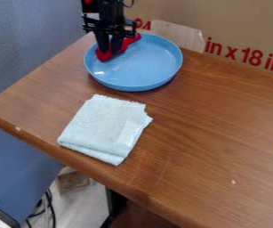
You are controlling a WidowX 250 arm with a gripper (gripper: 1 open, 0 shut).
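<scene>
A blue plate (148, 69) sits at the back left of the wooden table. In it, at its left side, lies a red object (104, 55). My black gripper (105, 51) is down over the red object, its fingers partly in front of it; I cannot tell whether they hold it. A folded pale blue cloth (105, 129) lies nearer the front edge, apart from the plate.
The table (216, 134) is clear on the right, with a small blue patch at the edge of view. A cardboard panel (239, 36) stands behind. The left edge drops away to a blue surface and cables.
</scene>
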